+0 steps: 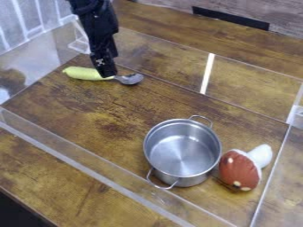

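The black gripper point(104, 67) hangs at the upper left, open, just over a pale yellow-green elongated object point(85, 74). A metal spoon point(129, 79) lies just right of that object. Whether the fingertips touch either thing, I cannot tell. A steel pot point(182, 152) with two handles stands at the lower middle right.
A toy mushroom point(242, 169) with a red-brown cap lies right of the pot. Clear low borders edge the wooden table point(83, 168). The middle and lower left of the table are free.
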